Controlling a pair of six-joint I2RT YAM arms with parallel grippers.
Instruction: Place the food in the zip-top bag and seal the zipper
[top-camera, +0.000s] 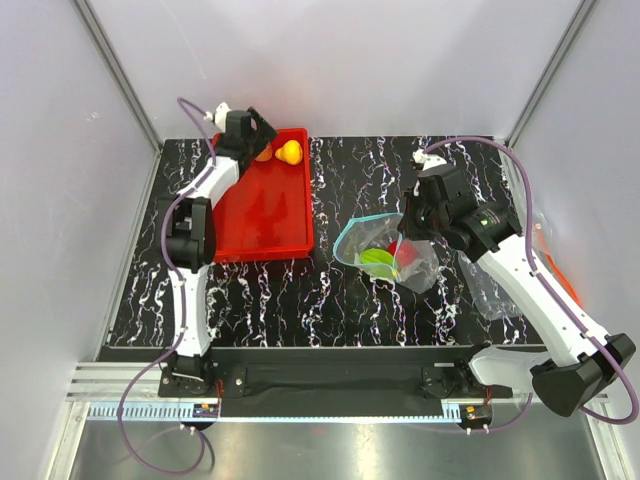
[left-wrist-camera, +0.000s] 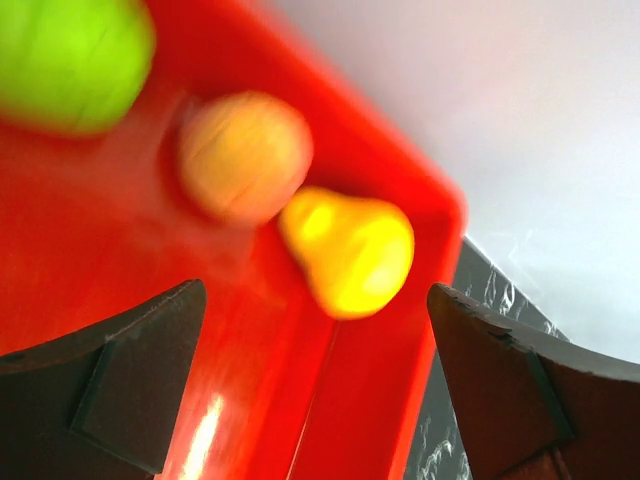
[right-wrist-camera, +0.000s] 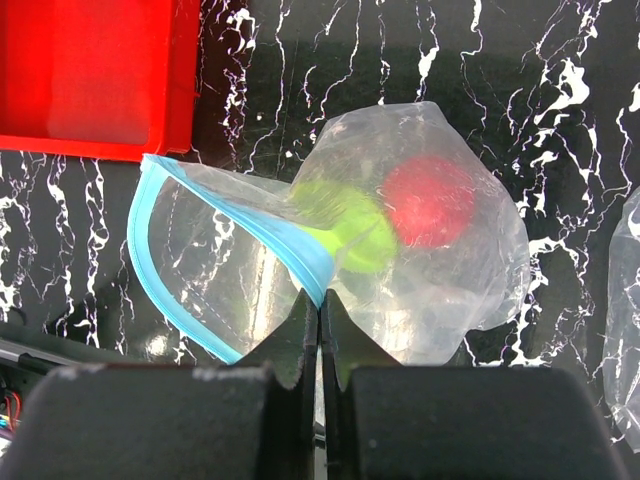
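Note:
Held by its blue zipper edge, the clear zip top bag (top-camera: 423, 272) stands partly open in the top view, my right gripper shut on that rim. Inside it lie a lime-green item (right-wrist-camera: 362, 232) and a red item (right-wrist-camera: 430, 201). Over the back of the red tray (top-camera: 307, 215), my left gripper (top-camera: 262, 130) is open and empty. Below its spread fingers, the left wrist view shows a yellow pear-shaped item (left-wrist-camera: 355, 255), a peach-orange round item (left-wrist-camera: 245, 157) and a green item (left-wrist-camera: 75, 60). In the top view, the arm covers the green one.
Another clear bag (top-camera: 490, 290) with an orange zipper (top-camera: 557, 262) lies along the right wall. Bare marbled table (top-camera: 345, 180) separates the tray from the open bag. Behind the tray rises a white wall (top-camera: 320, 70).

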